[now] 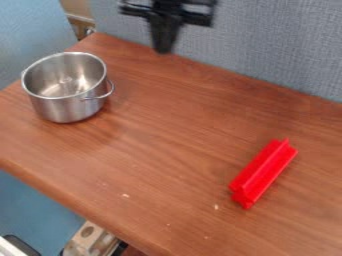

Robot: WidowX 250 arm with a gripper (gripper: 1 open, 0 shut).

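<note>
My black gripper [166, 30] is a blurred dark shape at the top centre, raised above the back of the wooden table [174, 150]; whether its fingers are open or shut is unclear. A steel pot [64, 92] with a wire handle stands at the table's left. A red stick-like object [262, 172] lies diagonally at the front right, apart from the gripper.
A grey padded wall [267, 55] runs behind the table. The centre of the table is clear between pot and red object. The table's left edge drops to a blue surface with metal fittings at the lower left.
</note>
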